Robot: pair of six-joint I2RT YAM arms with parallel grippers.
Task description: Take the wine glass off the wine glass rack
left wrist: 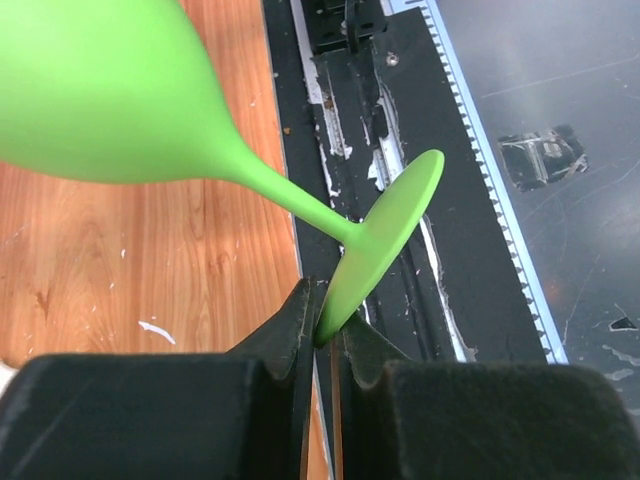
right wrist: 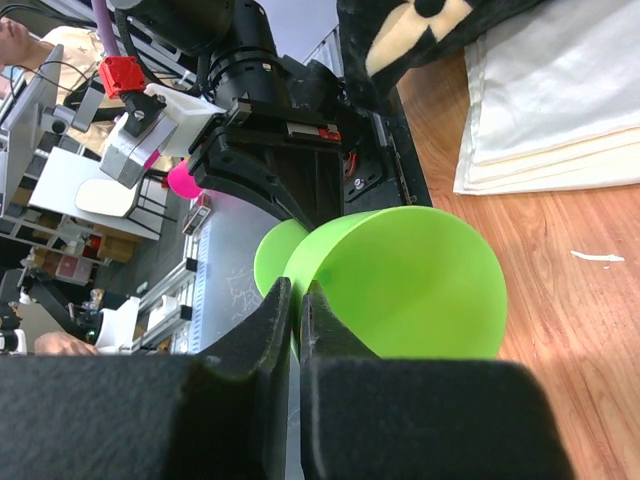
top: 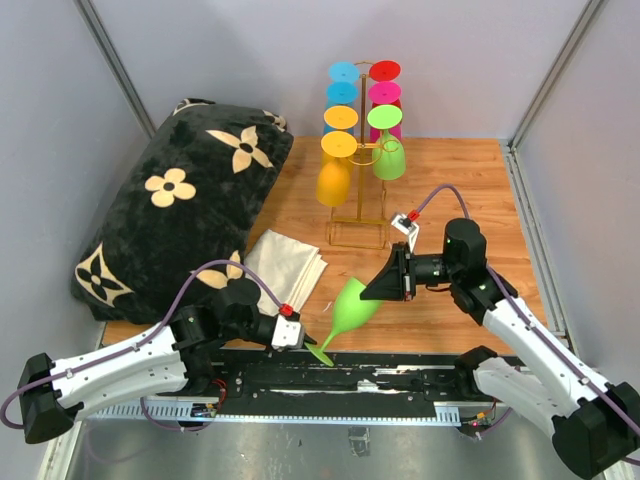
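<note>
Between my two arms hangs a light green wine glass, tilted, its bowl toward the right arm and its base toward the left. In the left wrist view, my left gripper is shut on the edge of the round base. In the right wrist view, the rim wall of the bowl is pinched by my right gripper, whose fingers are shut on it. At the back stands the gold rack, with another green glass and several coloured glasses hanging upside down.
A large dark cushion fills the left side. Beside it lies a folded white cloth on the wooden board. The board is bare right of the rack. A black rail runs along the front edge.
</note>
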